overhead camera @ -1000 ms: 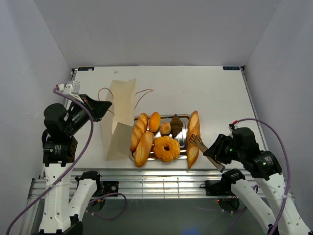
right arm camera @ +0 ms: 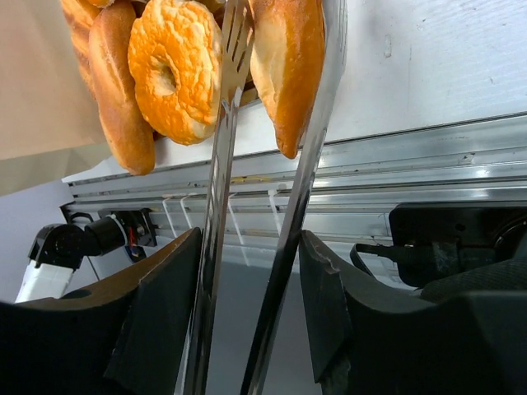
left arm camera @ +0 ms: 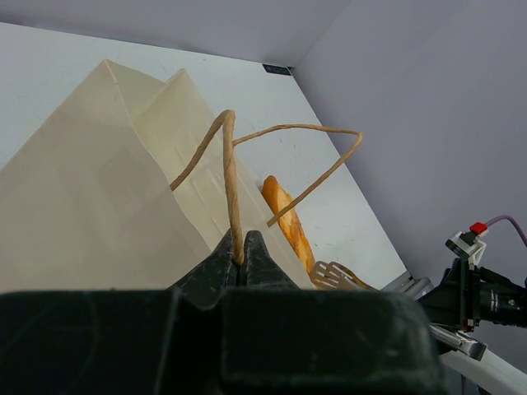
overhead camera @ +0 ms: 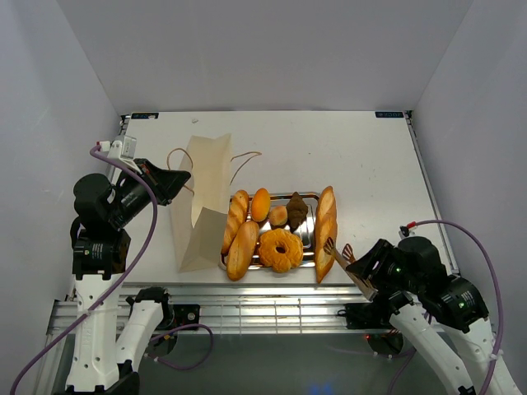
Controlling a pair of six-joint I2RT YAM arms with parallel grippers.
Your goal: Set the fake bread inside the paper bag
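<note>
The tan paper bag stands left of the bread, my left gripper shut on one of its thin twisted handles. My right gripper has metal tongs between its fingers. Their slotted tips are spread apart at the near end of the long baguette, one on either side of it in the right wrist view; contact cannot be told. The ring bread, two loaves, an orange oval bun, a small round bun and a brown croissant lie on the metal tray.
A metal tray underlies most of the bread, close to the bag's right side. Along the table's front runs a metal rail. White table is clear behind and right of the bread.
The right arm drew back to the right with the tongs. The tongs' tips now stand wider apart at the baguette. My left gripper has moved slightly to the right; the bag shifted slightly.
</note>
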